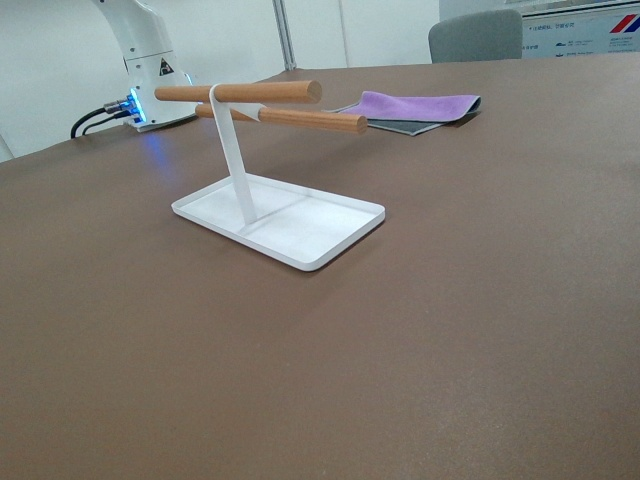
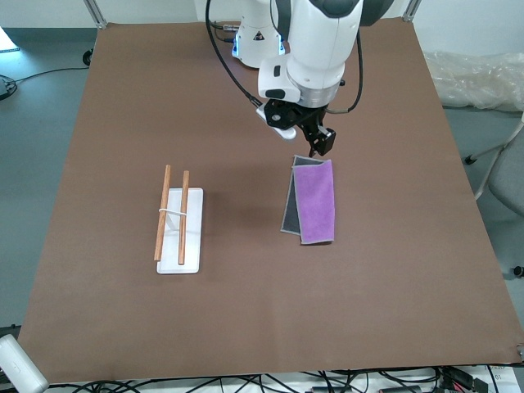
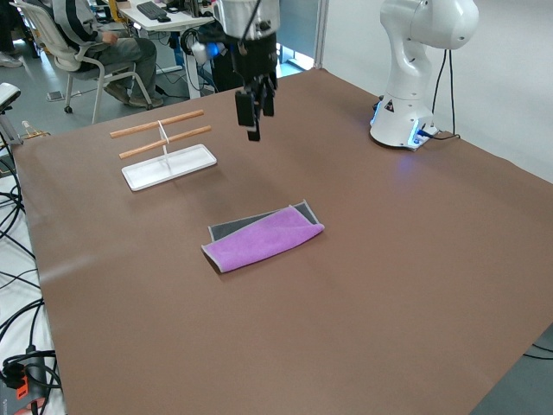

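A purple cloth (image 2: pixel 313 205) lies over a grey cloth (image 2: pixel 290 213) on the brown table. Left of them stands a white rack with two wooden bars; its white tray (image 2: pixel 194 233) shows beneath the bars, and the top view shows the bars (image 1: pixel 300 93) held on a white stand. My black gripper (image 2: pixel 322 143) hangs in the air just beyond the cloths in the left view, and high above the table in the right view (image 3: pixel 254 121). Whether its fingers are open or shut does not show clearly.
The brown table (image 2: pixel 327 303) is mostly clear, with wide space around the rack and cloths. Cables run along one edge. A grey chair (image 2: pixel 508 172) stands beside the table, and a person sits at a desk in the background of the right view.
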